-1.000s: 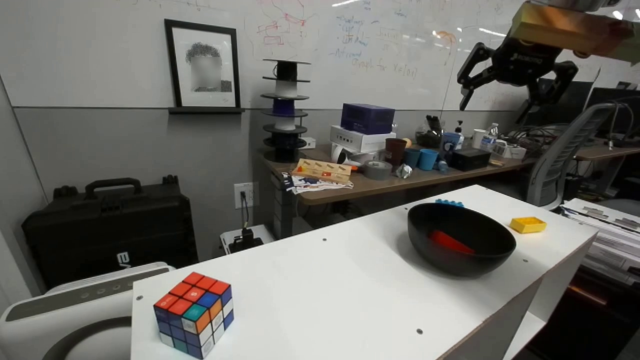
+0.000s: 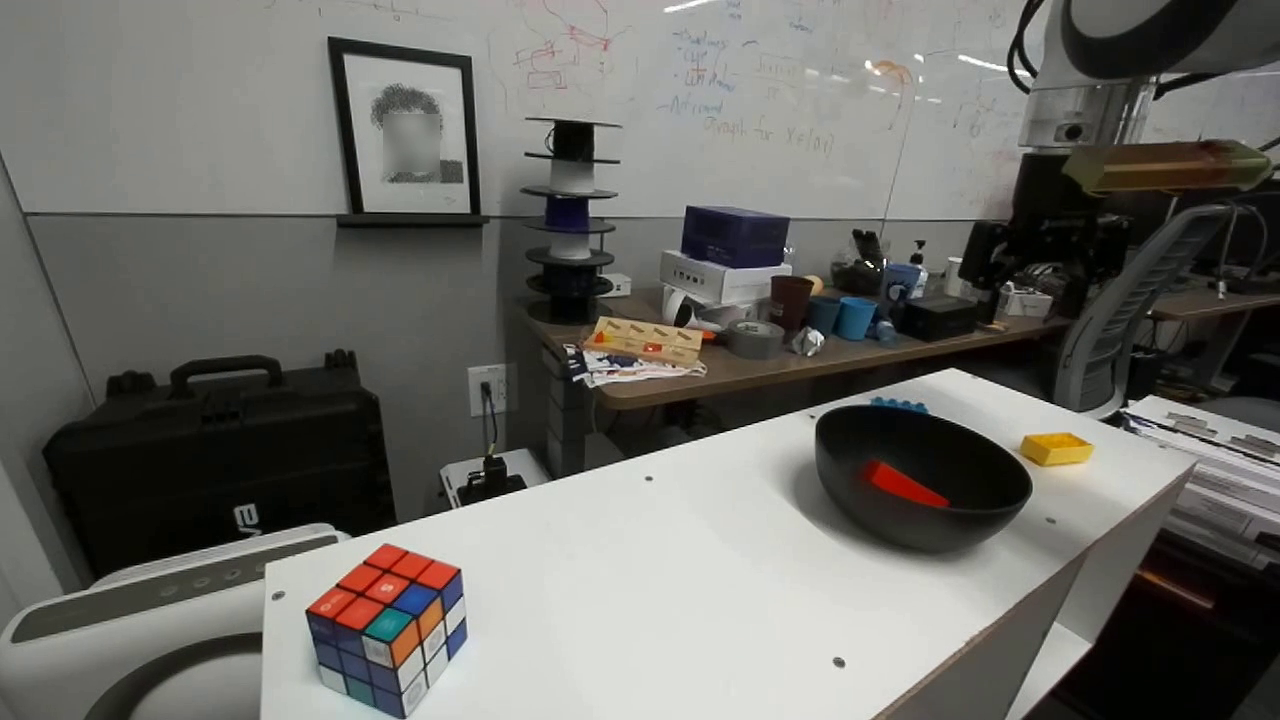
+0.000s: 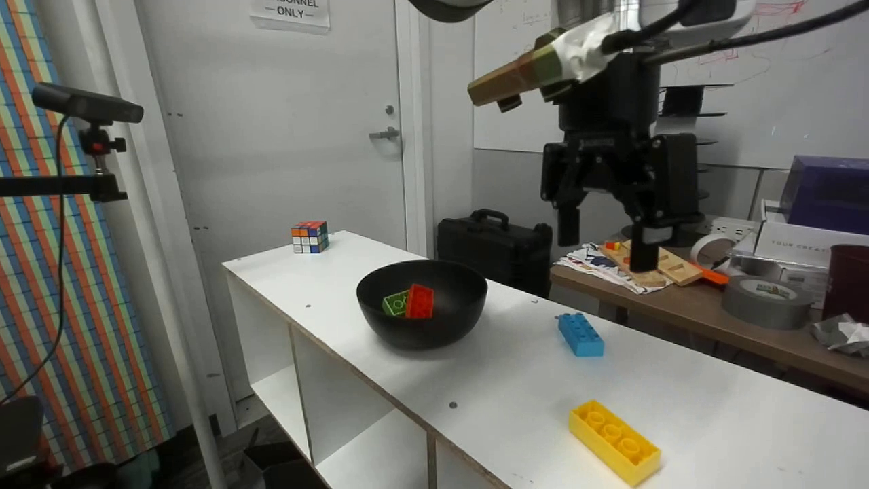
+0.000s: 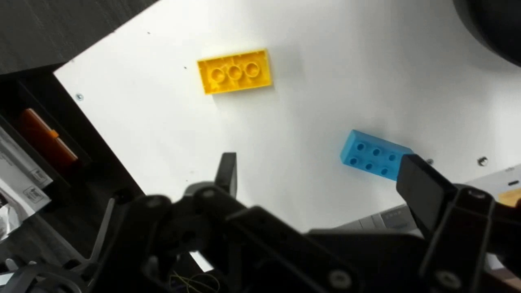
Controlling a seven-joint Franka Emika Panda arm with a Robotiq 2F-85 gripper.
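Observation:
My gripper (image 3: 605,248) hangs open above the white tabletop (image 3: 521,391), with nothing between its fingers. In the wrist view a blue brick (image 4: 373,154), studs up, lies close beside the right finger (image 4: 422,190) in the picture, which covers its corner. Farther up that view lies a yellow brick (image 4: 235,71), hollow side up, clear of both fingers. Inside the black bowl (image 3: 456,305) rest a red brick (image 3: 419,301) and a green brick (image 3: 395,304). Exterior view 1 shows the red brick (image 2: 906,484) in the bowl, while the green one is hidden there.
A Rubik's cube (image 2: 386,630) sits near the far end of the tabletop from the loose bricks. Between cube and bowl the surface is bare. Behind the tabletop stands a brown desk (image 2: 648,390) crowded with tape, cups and boxes.
My gripper has come down and turned, so exterior view 1 now sees it from a different side. It was open before as well. The bowl, bricks and cube have not moved.

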